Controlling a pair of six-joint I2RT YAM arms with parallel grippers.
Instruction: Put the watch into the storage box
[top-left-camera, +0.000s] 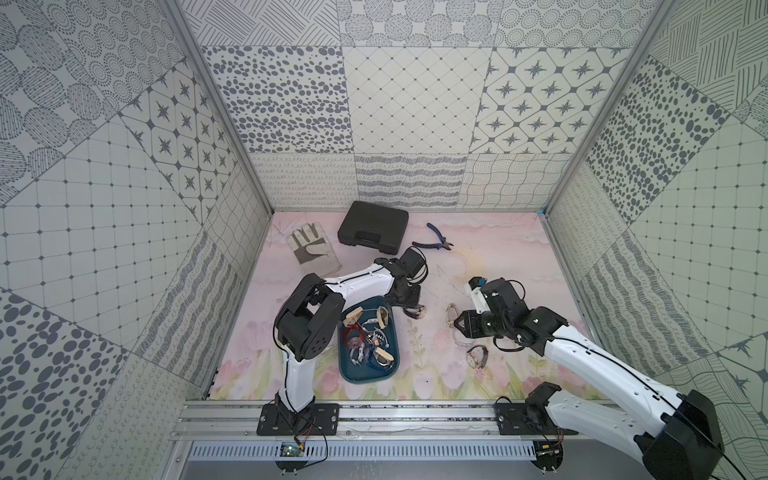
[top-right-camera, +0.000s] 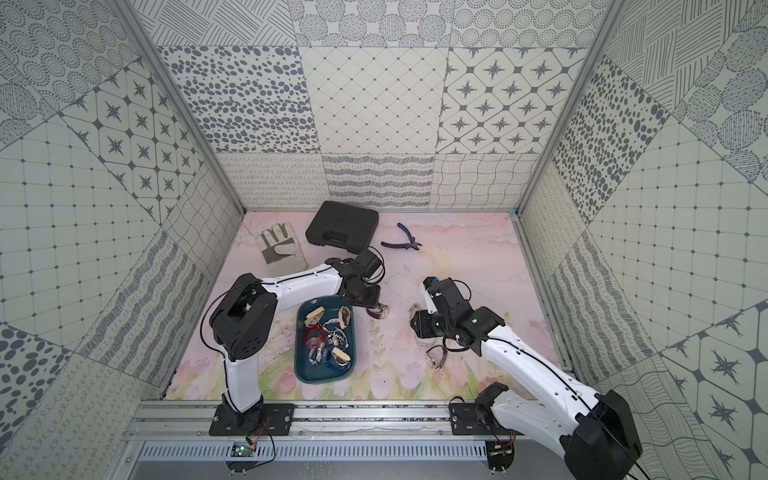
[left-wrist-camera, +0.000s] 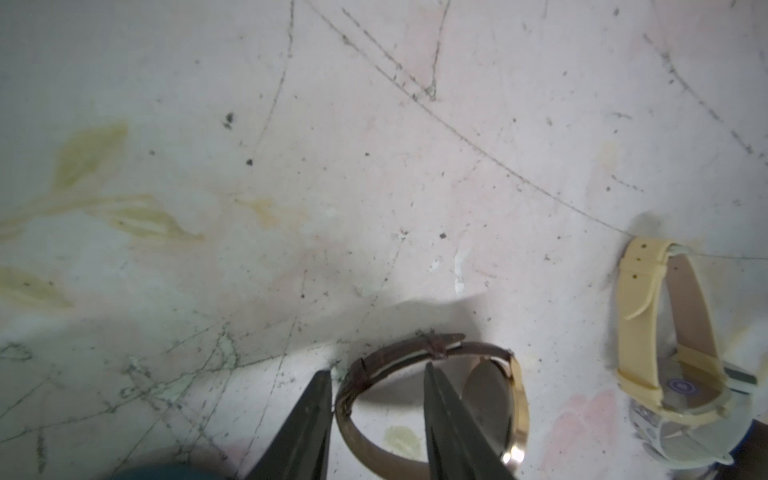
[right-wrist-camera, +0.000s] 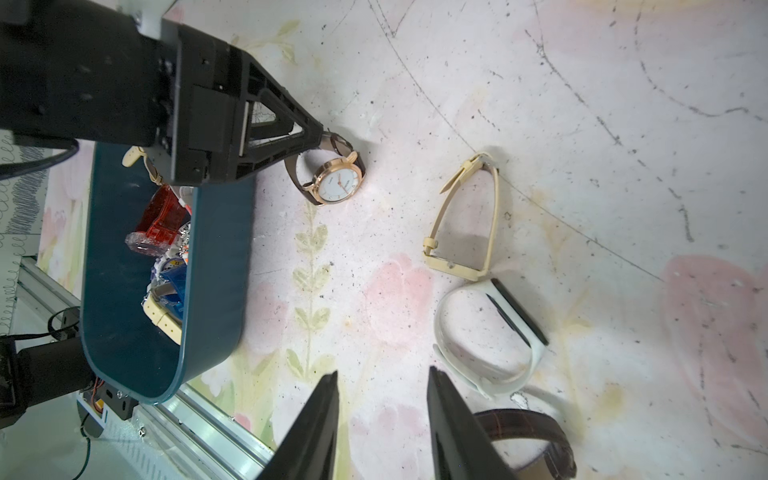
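A brown-strapped watch with a rose-gold case (right-wrist-camera: 337, 184) stands on its side on the table, just right of the blue storage box (right-wrist-camera: 220, 272). My left gripper is low over this watch, fingers apart. In the left wrist view, its left finger (left-wrist-camera: 313, 424) lines up with the outside of the brown strap (left-wrist-camera: 392, 352) and the other finger overlaps the loop; contact is unclear. The right gripper stands open and empty above the table. A cream-strapped watch (right-wrist-camera: 460, 220), a white band (right-wrist-camera: 488, 340) and another brown-strapped watch (right-wrist-camera: 524, 428) lie nearby.
Several watches and bands are inside the box. Toward the back lie a black case (top-left-camera: 373, 227), a glove (top-left-camera: 313, 249) and blue pliers (top-left-camera: 433, 238). Bare table is visible at the back right.
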